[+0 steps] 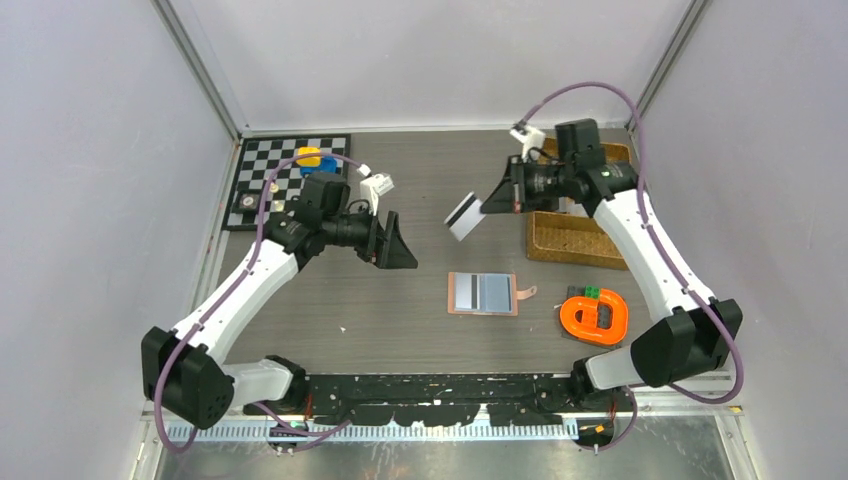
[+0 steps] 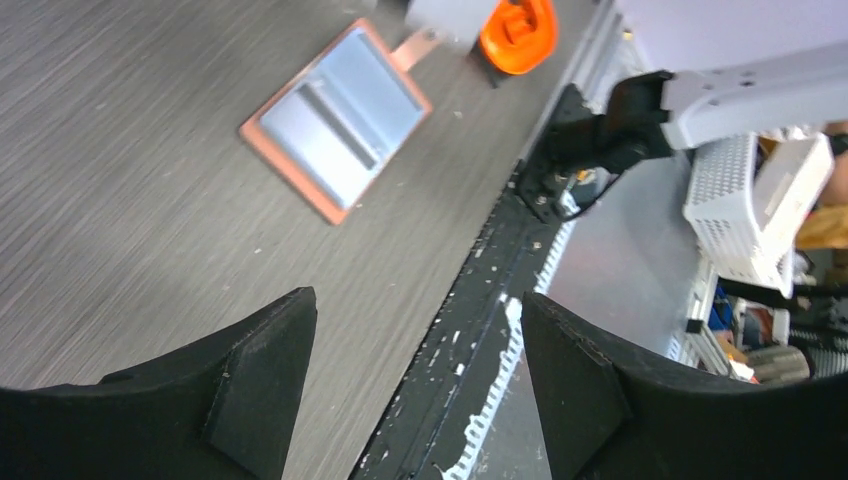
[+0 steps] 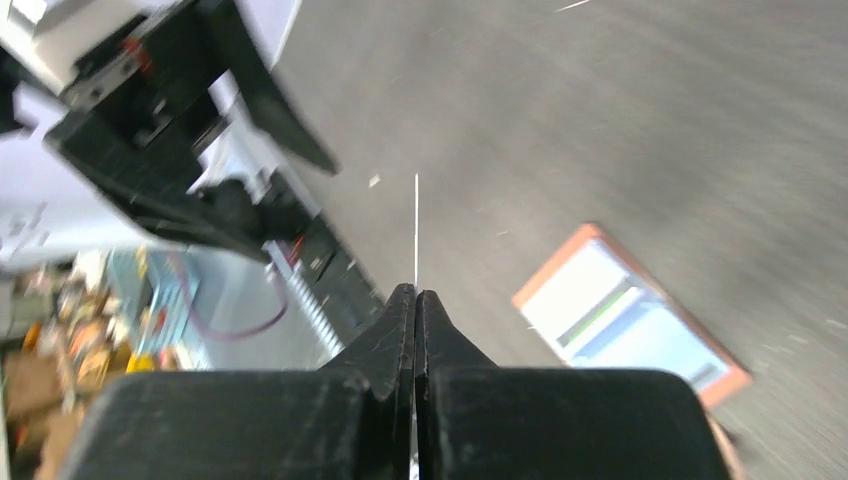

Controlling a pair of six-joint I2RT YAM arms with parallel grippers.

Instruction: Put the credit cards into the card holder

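A white card with a dark stripe (image 1: 465,217) hangs above the table, and my right gripper (image 1: 487,207) is shut on its edge. Seen edge-on in the right wrist view, the card (image 3: 416,230) is a thin line rising from the closed fingertips. The card holder (image 1: 483,294) lies open on the table, pinkish-brown at its border with pale clear pockets; a dark band runs down its middle. My left gripper (image 1: 395,258) is open and empty, up and to the left of the holder. In the left wrist view its fingers (image 2: 270,370) stand wide apart.
A wicker box (image 1: 575,246) with compartments stands at the back right, partly under the right arm. An orange object (image 1: 594,317) lies right of the holder. A chequered board (image 1: 262,160) occupies the back left. Bare table surrounds the holder's left side.
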